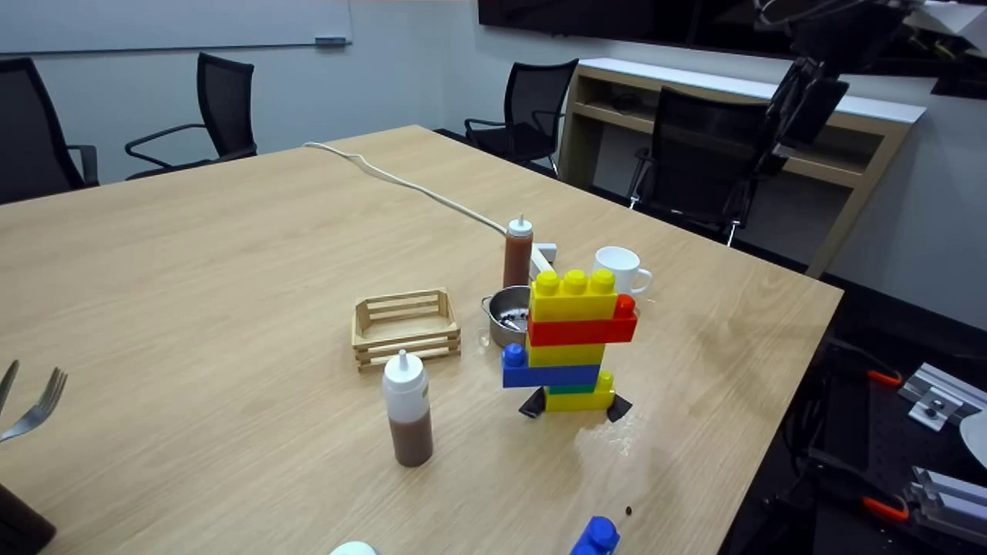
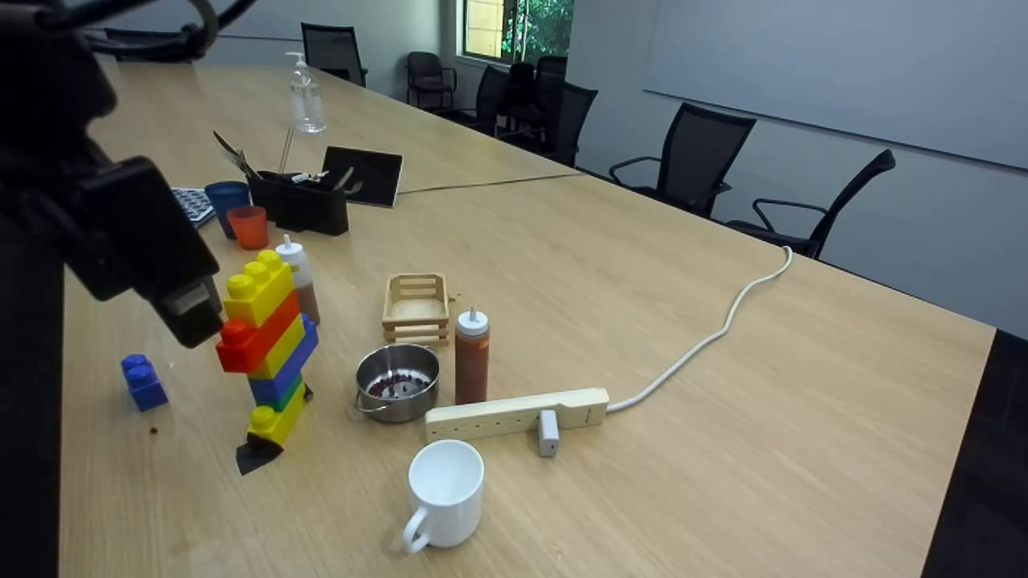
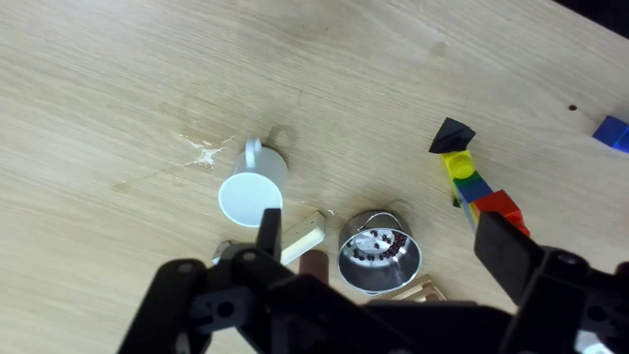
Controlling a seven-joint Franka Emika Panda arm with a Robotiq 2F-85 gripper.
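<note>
My gripper hangs open above the table, its two black fingers wide apart with nothing between them. Below the gap, in the wrist view, lies a steel pot (image 3: 380,259) with small dark red beans inside. A stack of coloured bricks (image 2: 265,332) stands upright on the table, held at its base by black tape. The white mug (image 2: 446,491) is upright near the power strip (image 2: 516,413). A loose blue brick (image 2: 144,382) lies apart from the stack. In exterior view 1 the gripper (image 1: 786,120) is high at the upper right, clear of everything.
A brown-red sauce bottle (image 2: 472,356) stands beside the pot, and a small wooden crate (image 1: 405,325) sits behind it. Another squeeze bottle (image 1: 408,407) stands nearer the front. A black cutlery holder (image 2: 299,202) and cups are farther off. Much of the left tabletop (image 1: 185,268) is bare.
</note>
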